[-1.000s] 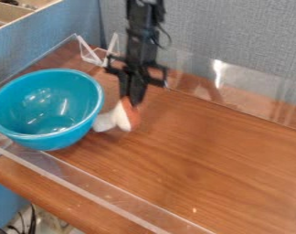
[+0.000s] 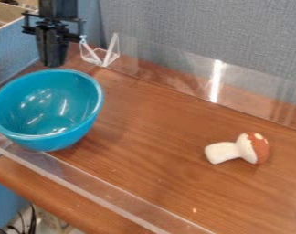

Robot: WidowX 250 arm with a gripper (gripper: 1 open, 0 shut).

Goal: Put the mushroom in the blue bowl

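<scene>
The mushroom point(image 2: 239, 149), white-stemmed with a red, white-spotted cap, lies on its side on the wooden table, well to the right of the bowl. At the left stands the blue bowl point(image 2: 45, 111), its visible inside bare. My gripper point(image 2: 52, 60) is at the upper left, over the bowl's far rim and far from the mushroom. It is small and dark here, so the spacing of its fingers is unclear.
A clear acrylic bracket point(image 2: 100, 51) stands at the back, right of the gripper. Clear strips edge the table point(image 2: 163, 137), with a grey wall point(image 2: 212, 32) behind. Bare wood lies between bowl and mushroom.
The mushroom was at my gripper beside the bowl's right rim; now it lies farther right and nearer. The gripper has moved left and back without it.
</scene>
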